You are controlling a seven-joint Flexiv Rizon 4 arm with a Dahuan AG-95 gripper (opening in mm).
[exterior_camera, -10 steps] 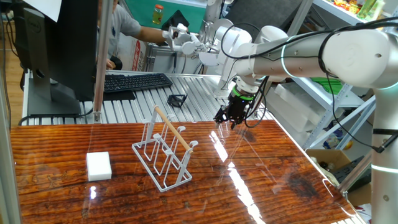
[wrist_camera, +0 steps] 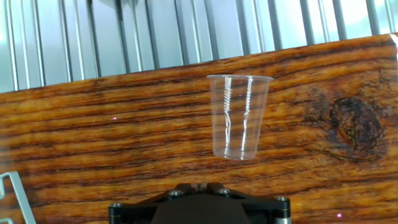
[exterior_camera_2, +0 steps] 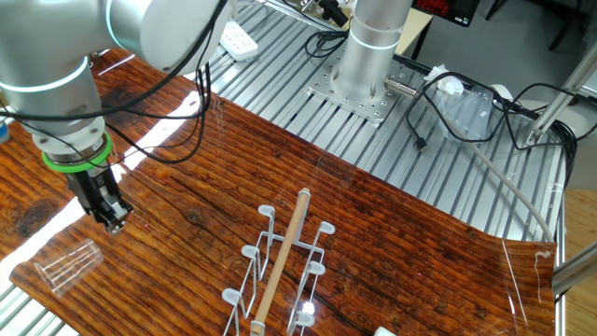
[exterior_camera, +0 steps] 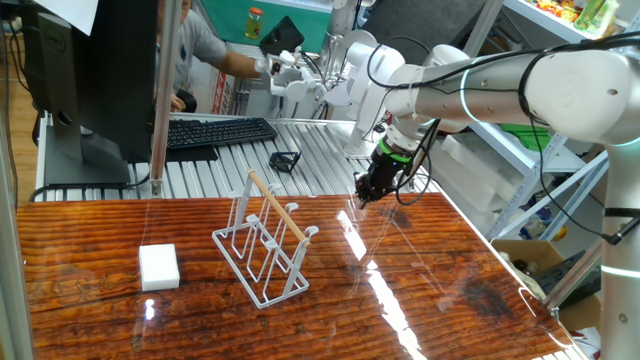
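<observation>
A clear plastic cup (wrist_camera: 239, 118) lies on its side on the wooden table, its wide rim toward the table's edge and its narrow base toward my gripper. The fingers are drawn together at the bottom centre of the wrist view, with nothing visible between them. In exterior view 2 the same cup (exterior_camera_2: 70, 267) rests below and left of my gripper (exterior_camera_2: 115, 226), apart from it. A white wire rack (exterior_camera: 262, 250) with a wooden top bar stands mid-table. In exterior view 1 the cup cannot be made out clearly near my gripper (exterior_camera: 363, 198).
A white block (exterior_camera: 158, 267) sits left of the rack. Beyond the table edge are a keyboard (exterior_camera: 215, 132), a monitor (exterior_camera: 110, 80) and a person's arm (exterior_camera: 238, 62). The wood between rack and cup is bare, with bright glare on it.
The gripper's fingers looked spread a second ago and have come together since. The gripper and wrist have shifted only slightly; rack and block have stayed put.
</observation>
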